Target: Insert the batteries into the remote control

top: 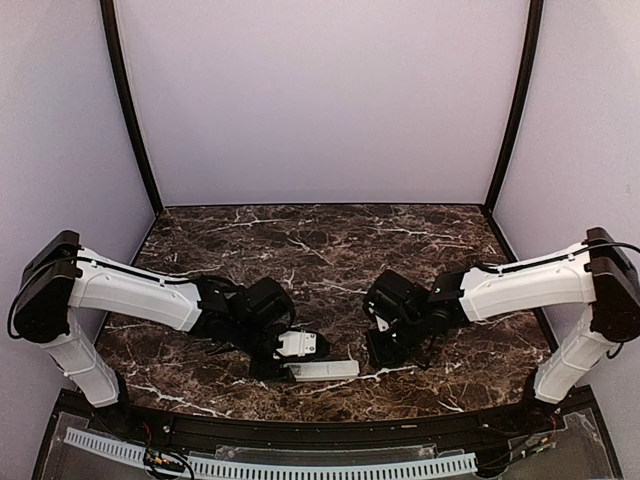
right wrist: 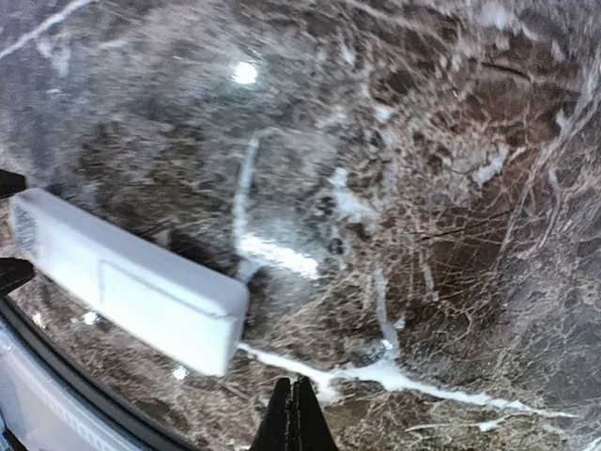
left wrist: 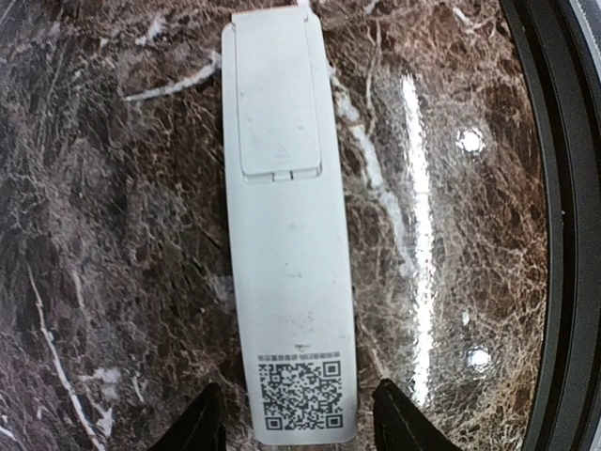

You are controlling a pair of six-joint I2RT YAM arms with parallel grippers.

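A white remote control (top: pixel 325 369) lies on the marble table near its front edge. In the left wrist view it is back side up, battery cover (left wrist: pixel 278 103) in place at the far end and a QR label (left wrist: pixel 300 395) at the near end. My left gripper is part open, its fingertips on either side of that label end, apart from the remote. My right gripper is shut with nothing between its fingers, to the right of the remote's cover end (right wrist: pixel 160 301). No batteries are visible.
The marble table (top: pixel 320 240) is clear behind the arms and to both sides. Its dark front edge (top: pixel 320 426) runs close in front of the remote, with a metal rail beyond.
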